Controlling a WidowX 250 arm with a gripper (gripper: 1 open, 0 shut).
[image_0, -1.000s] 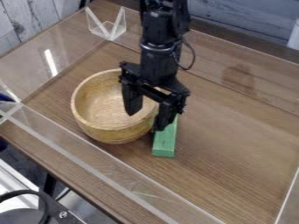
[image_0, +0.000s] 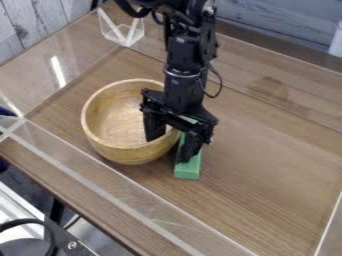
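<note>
The black gripper (image_0: 179, 128) hangs from the top of the camera view, open, its dark fingers low over a green block (image_0: 187, 168) and the right side of a tan bowl (image_0: 102, 116). The block lies on the wooden table just right of the bowl, its upper part partly hidden by the gripper. Whether the fingers touch it is unclear.
The wooden table (image_0: 267, 170) is clear to the right and front right. A clear plastic object (image_0: 123, 30) stands at the back left. Cables and a dark item lie at the bottom left, beyond the table's edge.
The gripper has shifted slightly and its fingers now reach lower over the green block. The bowl and block look in about the same places.
</note>
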